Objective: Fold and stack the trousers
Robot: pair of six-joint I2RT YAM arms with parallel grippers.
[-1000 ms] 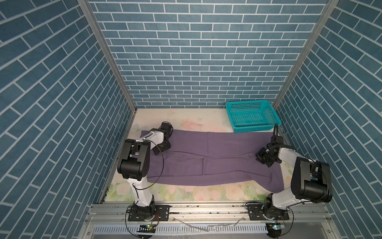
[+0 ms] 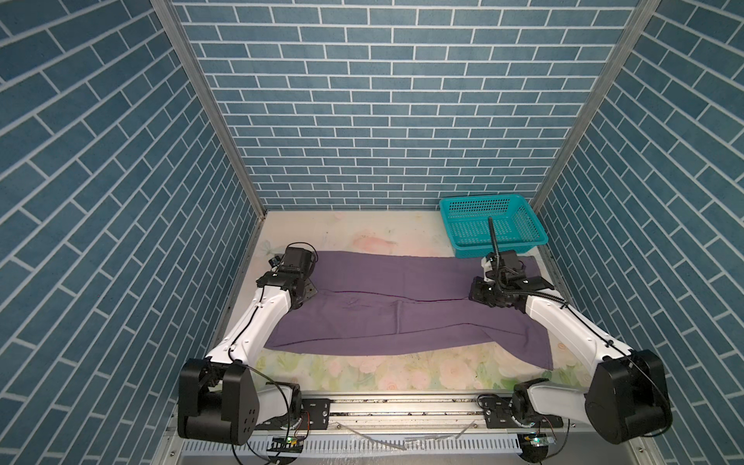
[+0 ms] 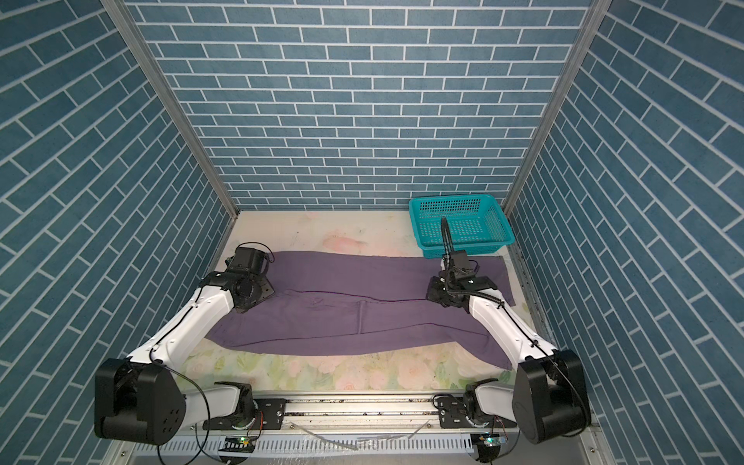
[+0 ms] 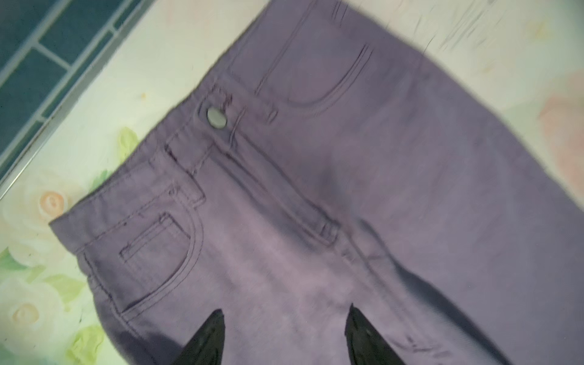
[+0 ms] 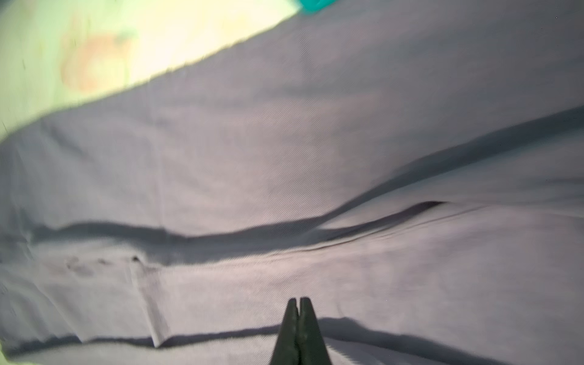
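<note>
Purple trousers (image 2: 372, 314) lie stretched across the table, waistband at the left and legs running right, with long creases between the legs. In the left wrist view the waistband button (image 4: 216, 118), fly and front pockets face up. My left gripper hovers over this waist end, its fingers apart and only cloth showing beneath. Over the leg end is my right gripper, shut, fingertips together with no cloth visible between them. The right-hand leg hem flares toward the table's front edge. Both arms partly cover the trousers in the top views.
An empty teal basket (image 2: 457, 244) stands at the back right, close behind the right gripper. Bare flowered table (image 2: 387, 376) shows in front of the trousers and along the back left. Brick-patterned walls close in the sides and back.
Both forearms have swung outward and back from the trousers. The right gripper has shifted left and upward; the left one moved slightly left.
</note>
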